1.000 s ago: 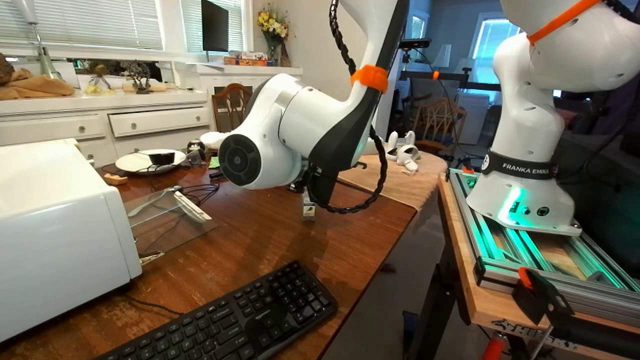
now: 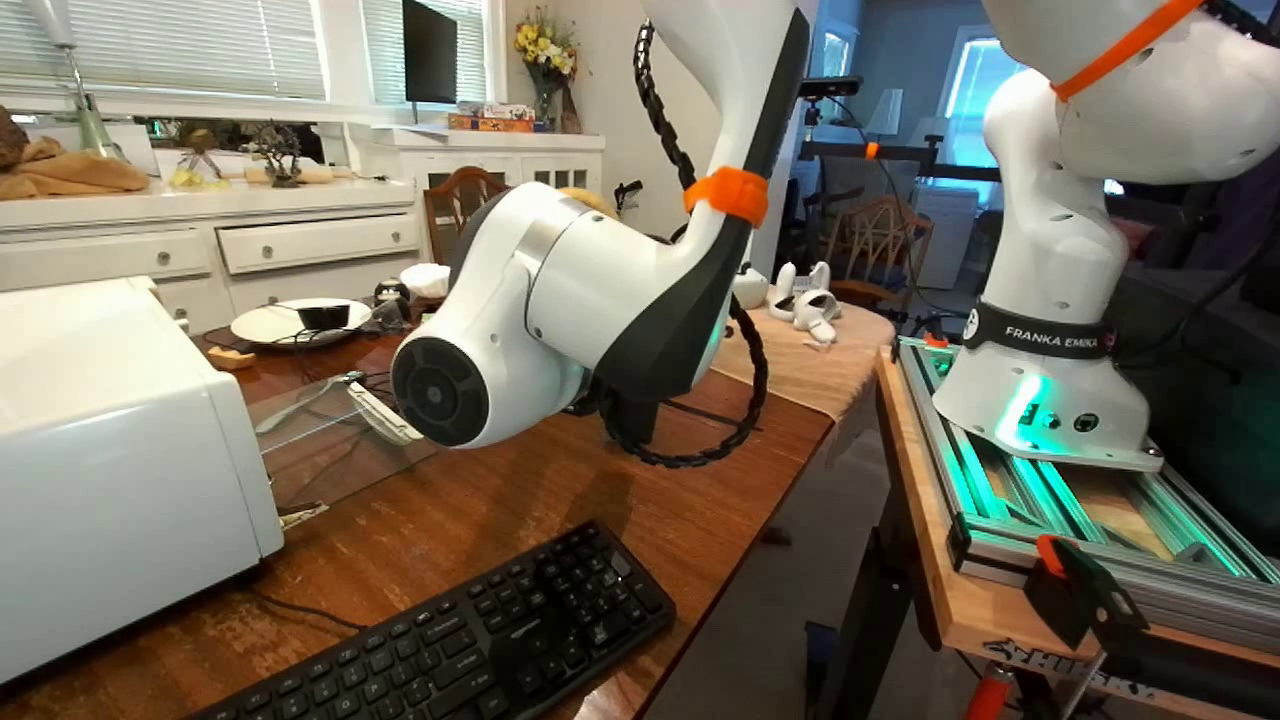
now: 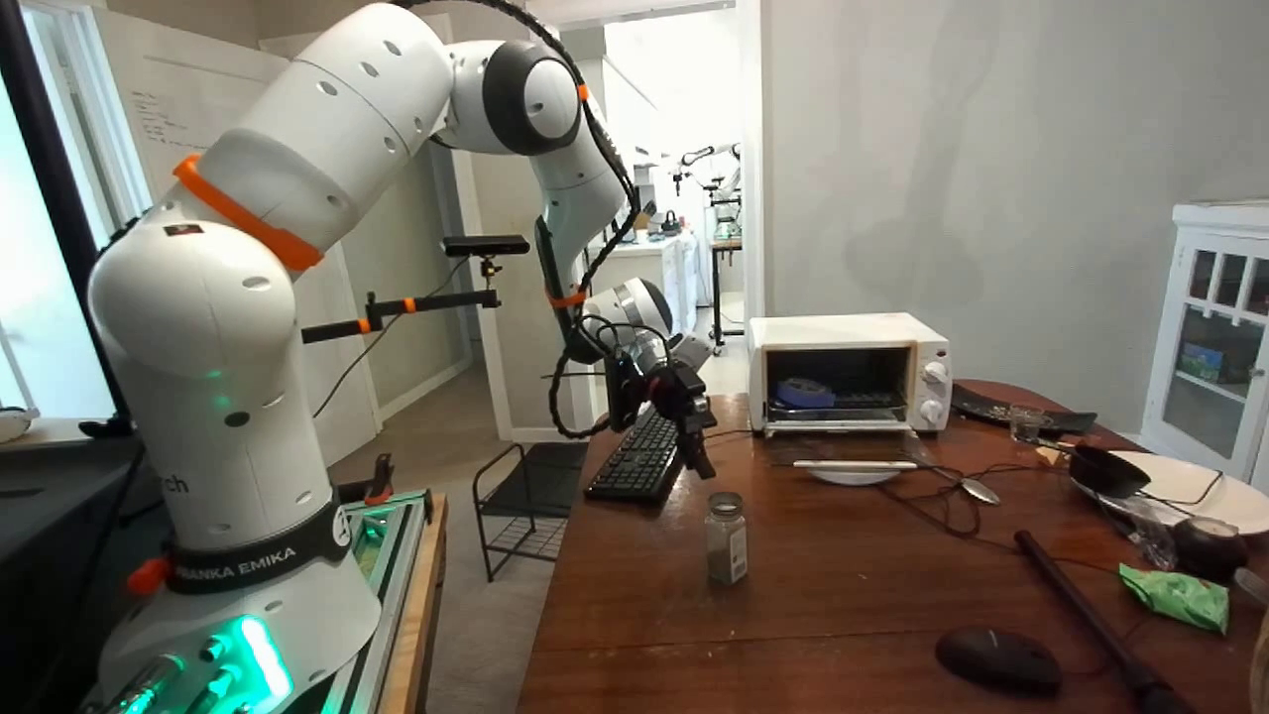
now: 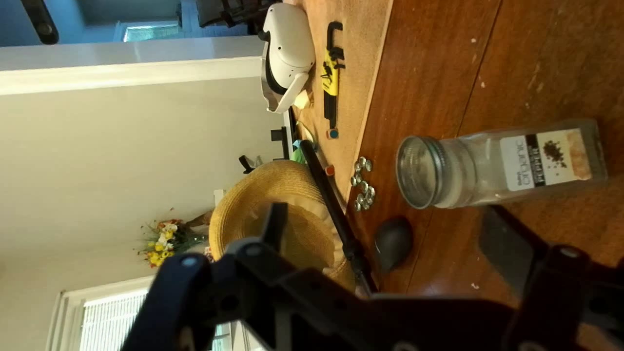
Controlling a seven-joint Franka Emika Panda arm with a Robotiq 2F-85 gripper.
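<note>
A clear glass pepper jar [image 3: 727, 541] stands upright on the wooden table in exterior view 2. In the wrist view, which is turned sideways, the same jar [image 4: 485, 166] shows its pepper label and round top. My gripper [image 3: 697, 442] hangs above table height on the keyboard side of the jar, apart from it. From the wrist, the open gripper has its two dark fingers spread wide, with nothing held; one fingertip overlaps the jar's edge in the picture, and whether they touch is unclear. The arm hides the jar in exterior view 1.
A black keyboard [image 2: 480, 636] lies near the white toaster oven [image 3: 851, 371]. Beyond the jar are a black mouse [image 3: 996, 660], a dark rod [image 3: 1089, 613] and a green packet [image 3: 1175, 597]. Bare tabletop surrounds the jar.
The jar, visible below the wrist earlier, is now hidden behind the arm.
</note>
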